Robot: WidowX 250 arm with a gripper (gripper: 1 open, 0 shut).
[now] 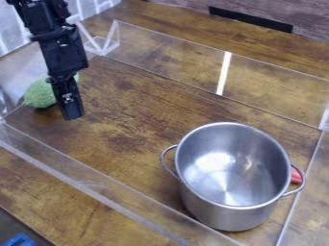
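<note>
My black gripper (69, 104) hangs at the upper left, low over the wooden surface, just in front of a green rounded object (38, 95) that it partly hides. The gripper looks shut, with nothing visible between its fingers; whether it touches the green object cannot be told. A steel pot (232, 171) with two handles stands at the lower right, apart from the gripper.
Clear plastic walls (98, 190) border the wooden area (141, 115). A small red item (295, 176) is partly hidden behind the pot. The middle is clear. A blue object (18, 240) sits at the lower left corner.
</note>
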